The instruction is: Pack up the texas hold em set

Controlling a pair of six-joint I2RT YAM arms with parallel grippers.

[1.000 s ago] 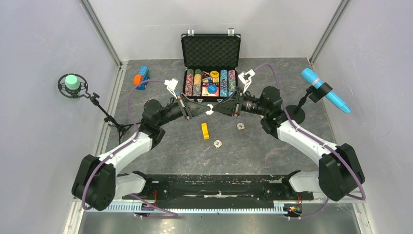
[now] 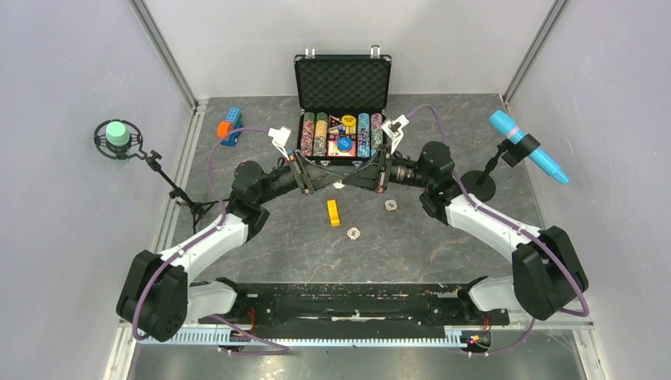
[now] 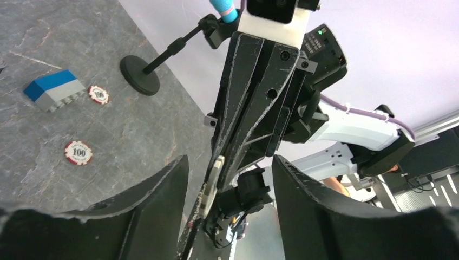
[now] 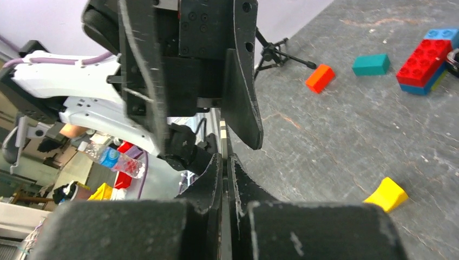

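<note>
A pale chip (image 3: pixel 212 187), seen nearly edge-on, is pinched in my right gripper, which is shut on it. My left gripper stands open around the chip, its two fingers apart. From above, both grippers meet tip to tip just in front of the case, and a bit of the chip (image 2: pixel 339 185) peeks out beneath them. The open case (image 2: pixel 343 79) holds rows of coloured chips (image 2: pixel 320 134), card boxes and a blue round piece (image 2: pixel 345 144). Loose on the table lie two red-and-white chips, one nearer me (image 2: pixel 354 233) and one farther right (image 2: pixel 391 205).
A yellow block (image 2: pixel 333 212) lies near the table's middle. Blue and orange bricks (image 2: pixel 230 127) sit at the far left. The microphone stand's round base (image 2: pixel 478 186) is on the right, a tripod (image 2: pixel 194 207) on the left. The front of the table is mostly bare.
Now the right has shut on the chip and the left has opened. Both arms have barely moved.
</note>
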